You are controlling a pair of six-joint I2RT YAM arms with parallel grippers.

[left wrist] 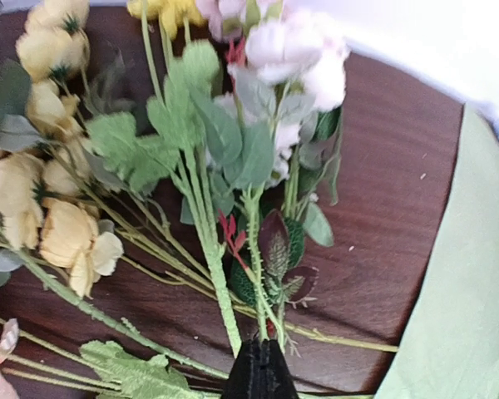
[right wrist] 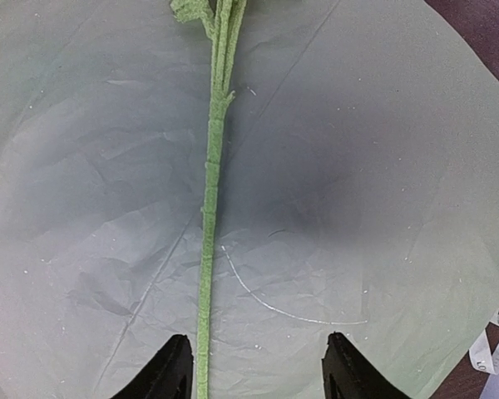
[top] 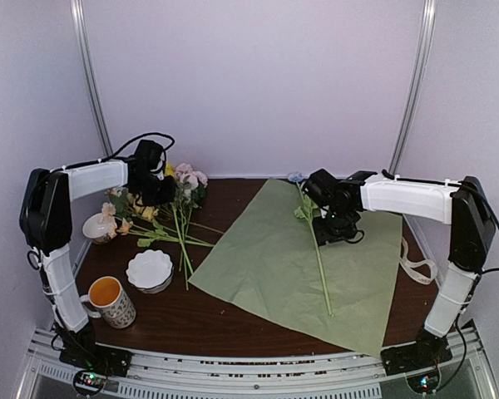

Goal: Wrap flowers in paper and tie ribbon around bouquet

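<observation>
A pile of fake flowers fills the back left: pink blooms (left wrist: 279, 54), yellow ones (left wrist: 71, 237), green stems and leaves. My left gripper hangs over these stems, shut, with nothing clearly seen between its fingers. A single stem (right wrist: 209, 249) with a pale blue head (top: 296, 177) lies on green wrapping paper (top: 291, 274) at the right. My right gripper is open just above that paper, the stem beside its left finger.
A ribbon (top: 420, 270) lies right of the paper. A patterned mug (top: 116, 312), white scalloped dishes (top: 150, 270) and a bowl (top: 100, 229) stand at the left. Bare table shows at the front left.
</observation>
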